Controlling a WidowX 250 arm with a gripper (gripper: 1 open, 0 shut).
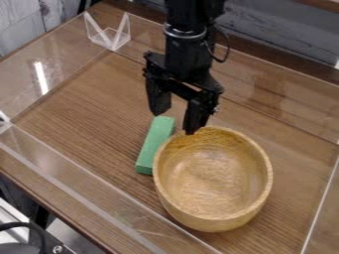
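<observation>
My black gripper [177, 105] hangs over the middle of the table, open, its fingers pointing down above the green block and the rim of the bowl. The green block [151, 154] lies on the table just left of a large round cream bowl [212, 181], which looks empty.
The wooden table [73, 129] is mostly clear to the left and right. A small white wire-like stand [110, 30] is at the back left, with another clear or white item at the left edge. A dark cable shows at the lower left. The back edge runs behind the arm.
</observation>
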